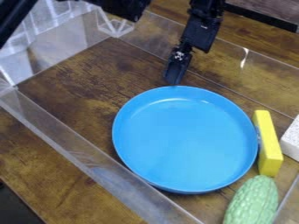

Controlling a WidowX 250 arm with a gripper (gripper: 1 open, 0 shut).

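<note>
The black robot gripper (179,61) reaches down from the top centre, its lower end just behind the blue plate (184,140), over the wooden floor of a clear-walled tray. Whether its fingers are open or shut is hard to make out, and nothing can be clearly seen between them.
A yellow block (267,144) stands at the plate's right, with a pale green corn-like object (251,203) below it and a white object (291,140) at the right edge. The left of the wooden floor (76,87) is bare. Clear walls border the area.
</note>
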